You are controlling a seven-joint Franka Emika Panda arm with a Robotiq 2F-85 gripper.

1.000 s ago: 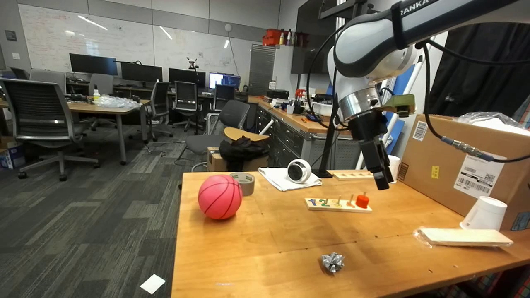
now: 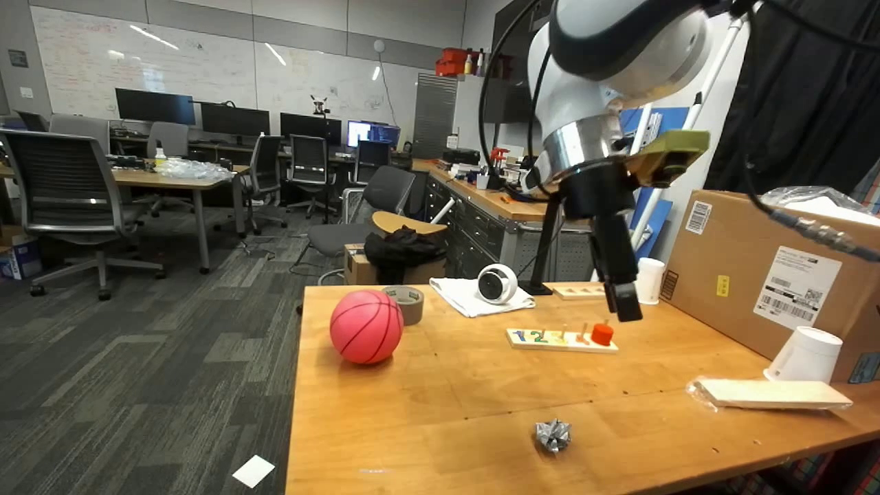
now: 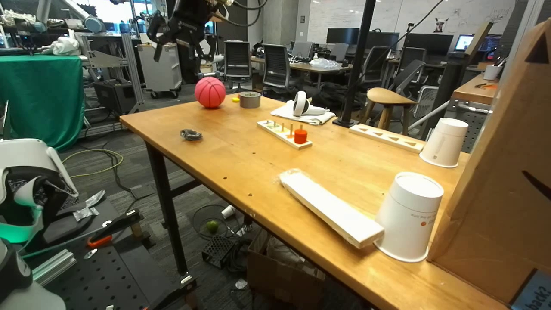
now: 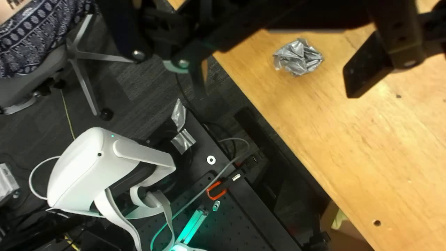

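My gripper is open, its two dark fingers wide apart in the wrist view with nothing held between them. In that view a crumpled silver ball point(image 4: 297, 58) lies on the table beyond the gap, nearer the right finger. Exterior view 1 has the gripper point(image 2: 624, 304) side-on, pointing down in the air. The silver ball point(image 2: 553, 434) rests near the table's front there. From exterior view 2, the gripper point(image 3: 178, 57) hangs high above the far left end, well clear of the silver ball point(image 3: 191, 134).
A pink basketball point(image 2: 366, 326) stands beside a tape roll point(image 2: 406, 304). A number peg board point(image 2: 561, 341) carries red pieces point(image 2: 602, 334). White cups point(image 3: 410, 217), a wrapped wooden block point(image 3: 330, 206) and a large cardboard box point(image 2: 759, 280) occupy the right side. Bare wood surrounds the silver ball.
In exterior view 1 my arm looks larger and its upper part higher than a second ago, and the gripper has shifted slightly left. The objects on the table look unmoved.
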